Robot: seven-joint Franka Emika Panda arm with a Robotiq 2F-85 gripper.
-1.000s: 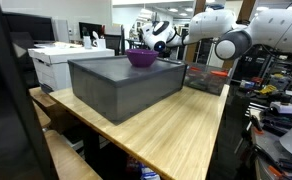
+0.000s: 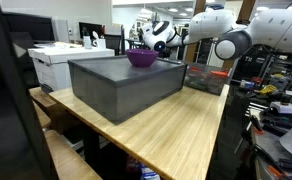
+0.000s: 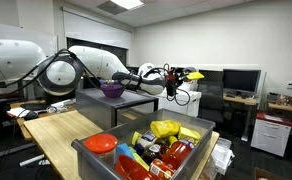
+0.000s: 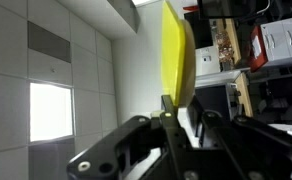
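A yellow elongated object (image 4: 174, 50) sticks up from between the fingers of my gripper in the wrist view. My gripper is shut on it; what exactly it is I cannot tell. In exterior view 2 the same yellow object (image 3: 196, 76) is held out in the air, high above the box and in front of the white wall. The arm (image 2: 201, 25) reaches far across at this height, with the gripper end small in exterior view 1.
A purple bowl (image 2: 143, 57) sits on top of a grey container (image 2: 111, 98). An open grey box (image 3: 99, 164) holds several yellow, red and blue items. The wooden table (image 2: 161, 140) is bare in front. Desks with monitors (image 3: 240, 82) stand behind.
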